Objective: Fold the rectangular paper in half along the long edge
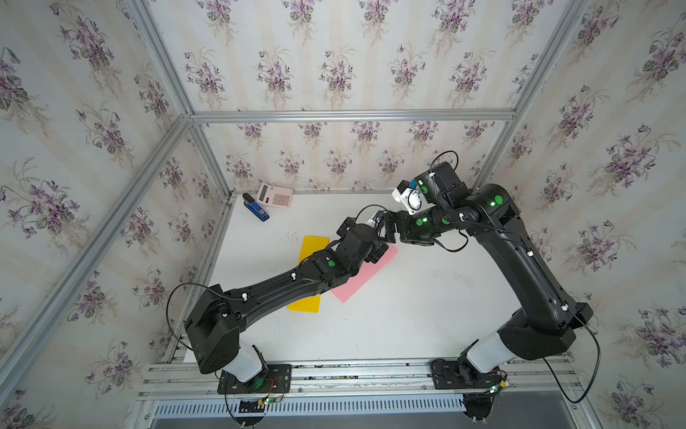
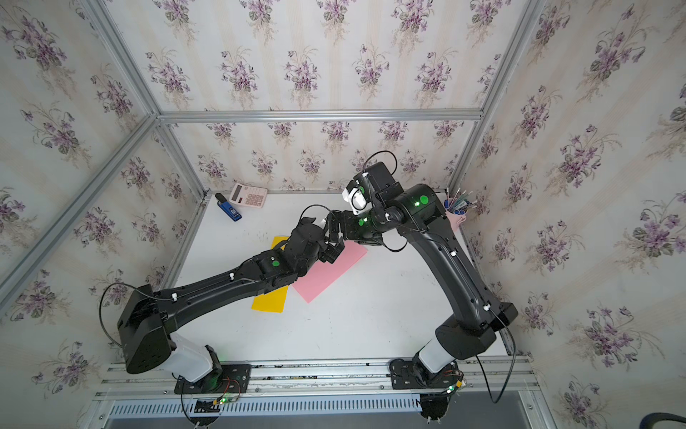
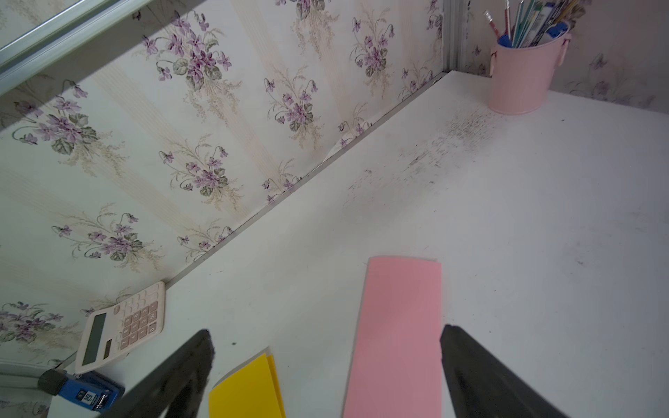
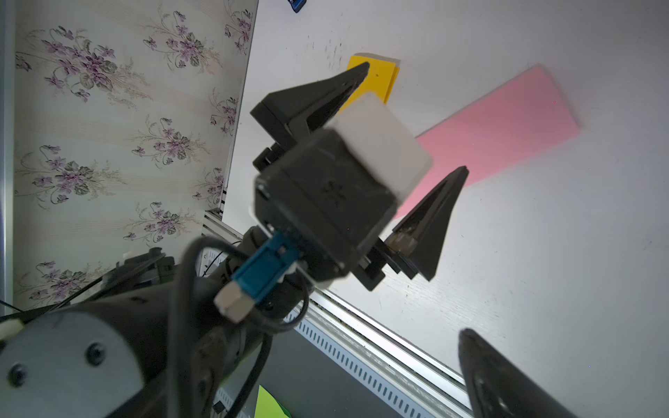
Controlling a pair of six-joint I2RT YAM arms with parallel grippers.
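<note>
A pink rectangular paper lies flat on the table as a narrow strip, slanting in the top views. To its left is a yellow paper, whose right edge shows what looks like a second layer in the left wrist view. My left gripper hangs over the papers with its fingers wide apart and nothing between them. Close by it, my right gripper is open and empty too. Both arms hide part of the papers in the top views, and neither gripper appears to touch them.
A calculator and a blue stapler-like object sit at the back left. At the back right stands a pink bucket of brushes. The two grippers are very near each other. Bare table lies to the right.
</note>
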